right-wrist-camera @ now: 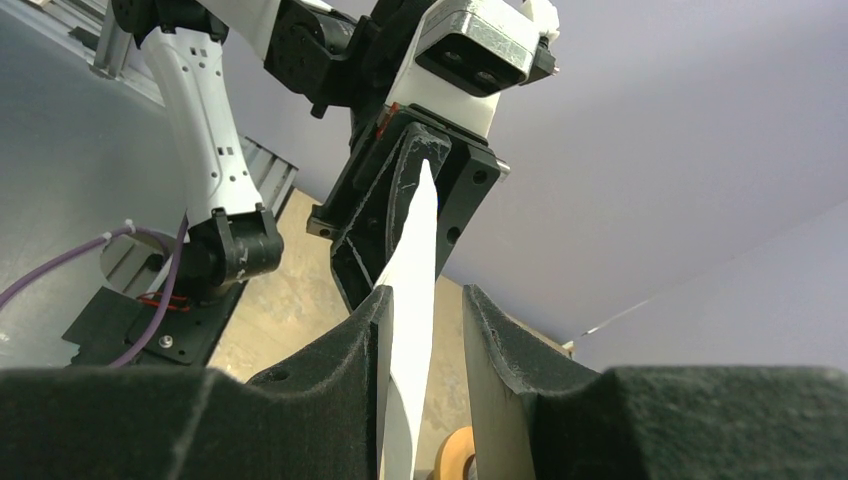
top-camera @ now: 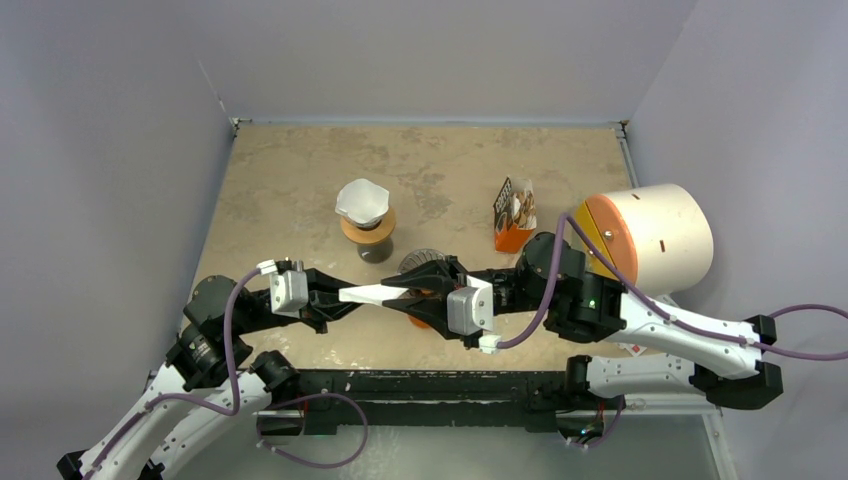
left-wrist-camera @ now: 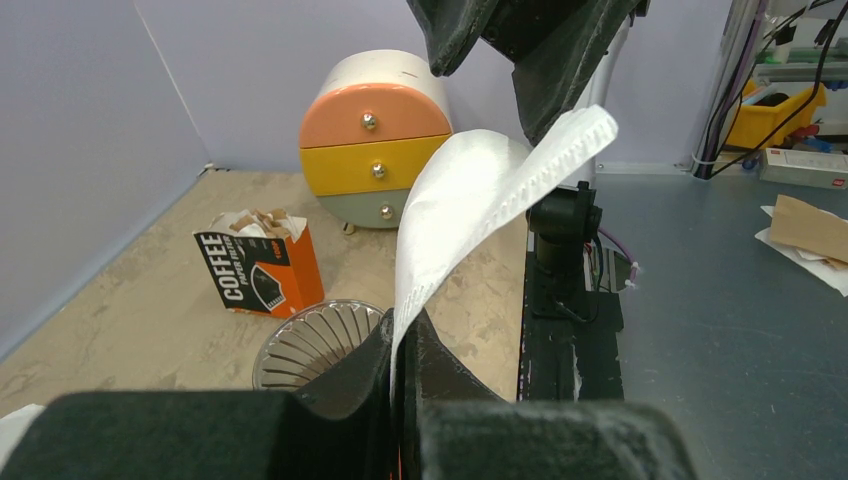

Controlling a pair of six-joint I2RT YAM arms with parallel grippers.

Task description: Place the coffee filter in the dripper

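A white paper coffee filter [top-camera: 370, 294] stretches between the two arms. My left gripper is shut on its lower edge, and the filter [left-wrist-camera: 455, 205] rises from there, curved and partly spread. The fingers of my right gripper stand apart with the filter's free end [right-wrist-camera: 412, 290] reaching in between them, closer to the finger on the left of that view. Behind the left gripper, a white, wavy-rimmed piece [top-camera: 363, 202] sits over a wooden collar [top-camera: 377, 234] on a grey base; whether it is the dripper itself or paper, I cannot tell.
A ribbed glass vessel [left-wrist-camera: 318, 345] stands beyond the grippers, largely covered by the right one from above. Further back is the orange coffee-filter box [top-camera: 514, 215]. A rounded drawer unit [top-camera: 650, 240] occupies the right side. The back of the tabletop is otherwise clear.
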